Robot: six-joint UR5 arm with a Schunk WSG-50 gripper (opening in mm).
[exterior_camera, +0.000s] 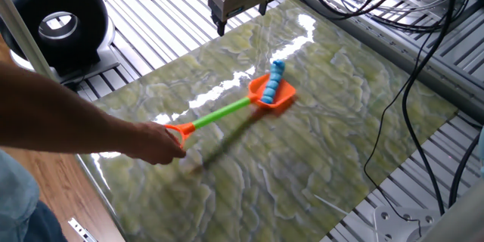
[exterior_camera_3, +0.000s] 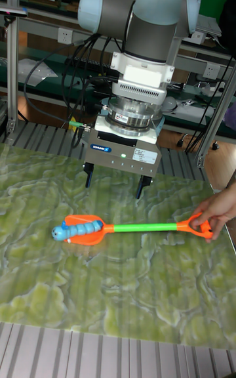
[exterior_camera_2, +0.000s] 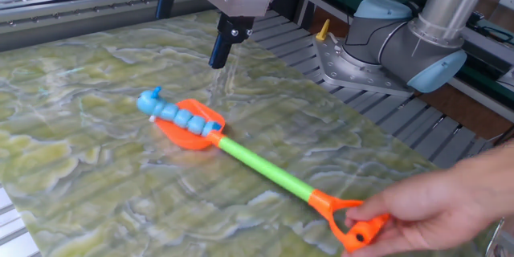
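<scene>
A person's hand (exterior_camera: pixel 155 142) grips the orange handle of a toy shovel with a green shaft (exterior_camera: pixel 221 113) and an orange scoop (exterior_camera: pixel 284 103). Across that scoop lies a blue segmented caterpillar toy (exterior_camera: pixel 273 83), its round head reaching past the edge in exterior view 2. In exterior view 1 a shadow shows the shovel held above the mat. My gripper (exterior_camera_3: pixel 114 189) hangs over the far side of the mat, apart from shovel and toy. Its two black fingers (exterior_camera_3: pixel 88 174) stand wide apart, and nothing is between them.
A green marbled mat (exterior_camera: pixel 355 121) covers the slatted table, mostly bare around the shovel. Black cables (exterior_camera: pixel 414 83) run along one side. A black ring-shaped object (exterior_camera: pixel 89 23) stands beyond a corner. The person's forearm (exterior_camera: pixel 60 113) reaches over the mat.
</scene>
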